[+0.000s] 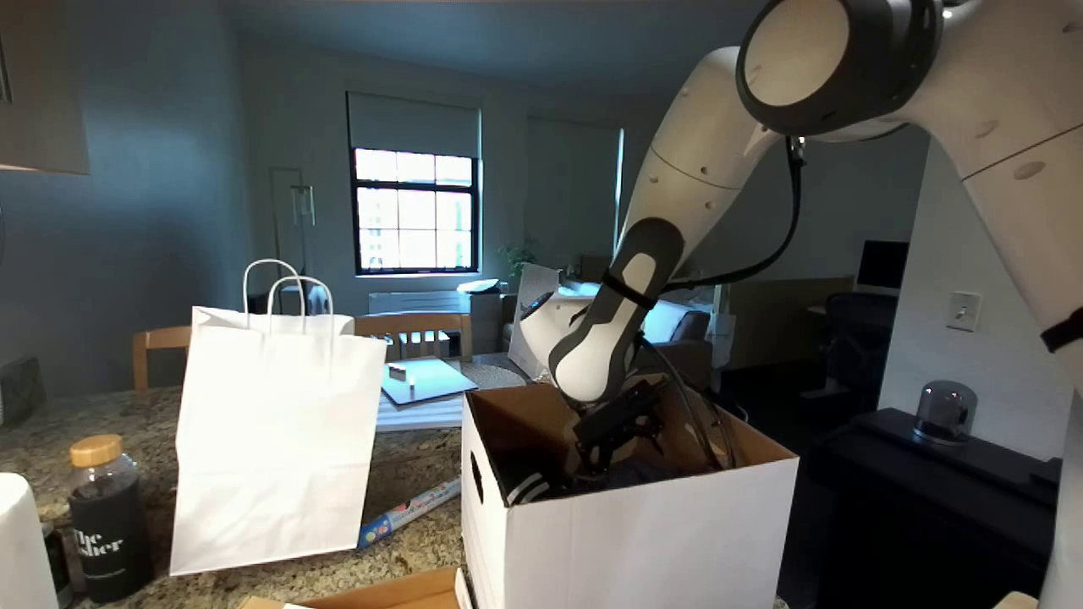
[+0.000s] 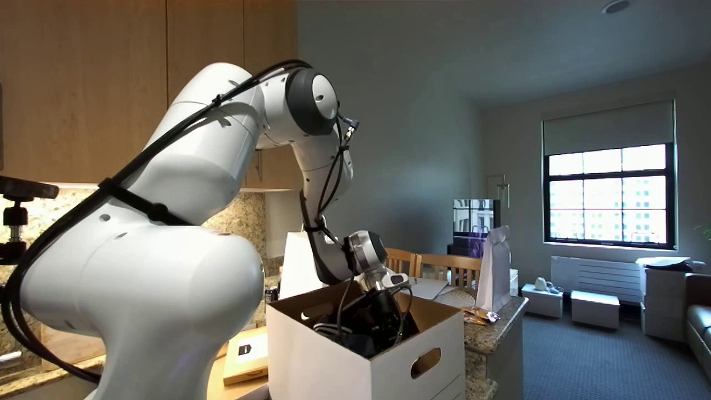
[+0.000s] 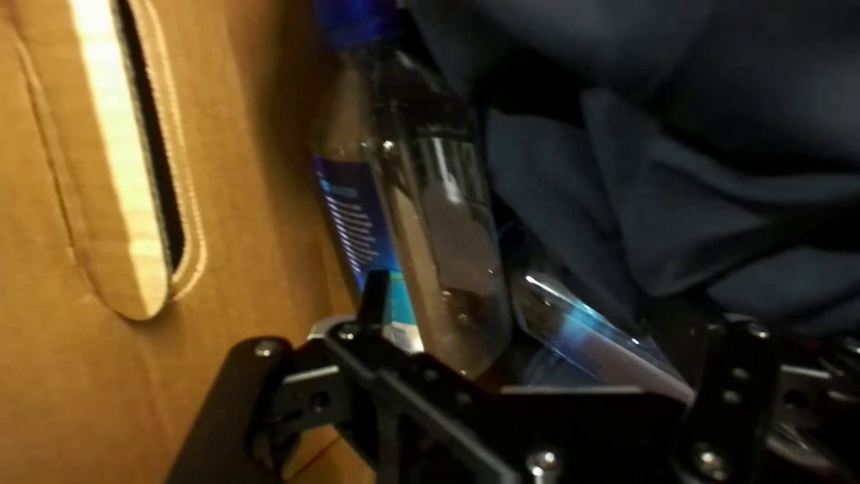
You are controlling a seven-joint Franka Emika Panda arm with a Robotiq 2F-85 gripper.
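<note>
Inside a white cardboard box (image 1: 629,548), my gripper reaches down with its fingers open. Just past the left finger (image 3: 372,302) in the wrist view lies a clear bottle (image 3: 459,250) with a blue cap and blue label, close to the box wall. A second clear plastic piece (image 3: 592,327), perhaps another bottle, shows between the fingers, partly hidden by the gripper. Dark grey cloth (image 3: 645,185) fills the upper right of that view. No object is held. In both exterior views the box walls and dark contents hide the fingertips.
A handle slot (image 3: 153,185) cuts the box's inner wall. On the counter stand a white paper bag (image 1: 279,447) and a wood-capped bottle (image 1: 107,523), with a blue tube (image 1: 411,512) lying near the box. Cables (image 1: 700,416) hang beside the wrist.
</note>
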